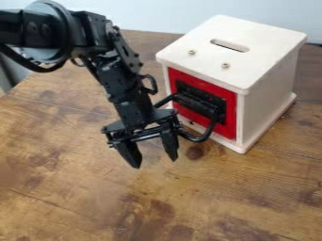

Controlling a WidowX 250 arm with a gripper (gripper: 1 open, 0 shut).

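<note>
My black gripper (152, 152) hangs above the wooden table, in front of and left of a pale wooden box. Its two fingers point down and stand apart, with nothing visible between them. The box (265, 94) has a slot in its top and a red front panel (180, 78) carrying black hardware (201, 104), partly hidden behind the arm and its cable.
The wooden table (75, 198) is bare to the left and in front of the gripper. A pale surface shows beyond the table's edge at the upper left.
</note>
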